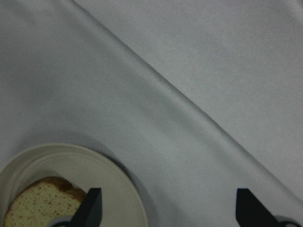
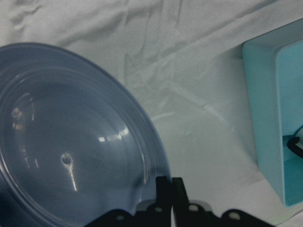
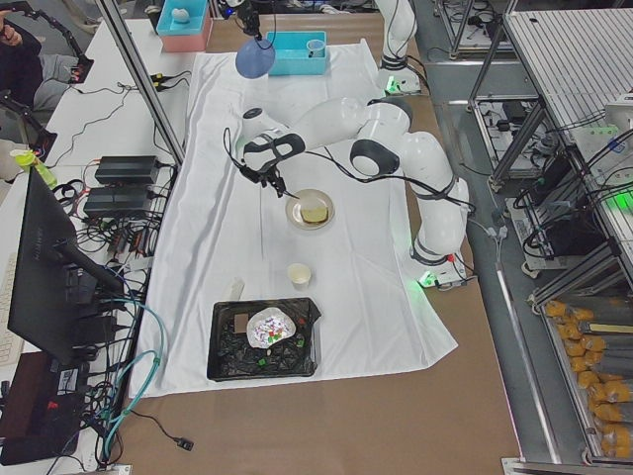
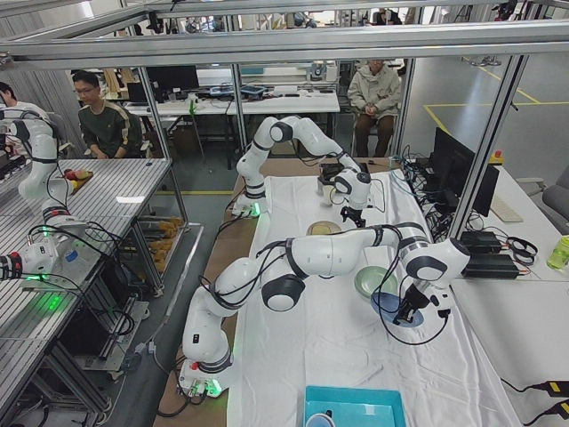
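A translucent blue plate [image 2: 71, 127] fills the left of the right wrist view, its rim at the fingers of my right gripper, which is shut on it; in the camera left view the blue plate [image 3: 255, 61] is raised at the back. My left gripper is open above the cloth, just beside a beige plate [image 1: 113, 189] holding a slice of bread [image 1: 40, 203]. A green plate [image 4: 372, 277] lies behind the blue one in the camera right view.
A turquoise bin [image 2: 262, 109] with a cup stands beside the blue plate. A cream cup [image 3: 299, 275] and black tray [image 3: 227, 356] with small colourful pieces are at the other end. The white cloth [image 3: 366, 297] is otherwise largely clear.
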